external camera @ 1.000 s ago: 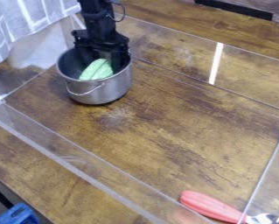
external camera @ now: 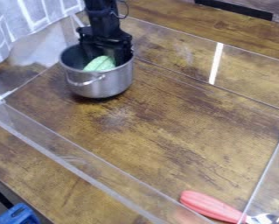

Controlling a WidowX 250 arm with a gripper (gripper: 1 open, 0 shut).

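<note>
A steel pot [external camera: 97, 86] stands toward the upper left of the wooden table, its handle on the near side. Inside it lies a pale green, elongated object [external camera: 100, 64]. My black gripper [external camera: 103, 54] is down at the back of the pot's mouth, over or beside the green object; its fingertips are hard to make out against the dark interior, and I cannot tell whether they hold anything.
A spoon with a red handle [external camera: 212, 206] lies at the near right edge. Clear plastic borders run across the table [external camera: 165, 140]. A blue object [external camera: 19, 215] is at the lower left corner. The middle and right are clear.
The pot has shifted a little farther back and to the right with the green object inside, less of the object is visible, and my gripper has shifted slightly. The spoon is unmoved.
</note>
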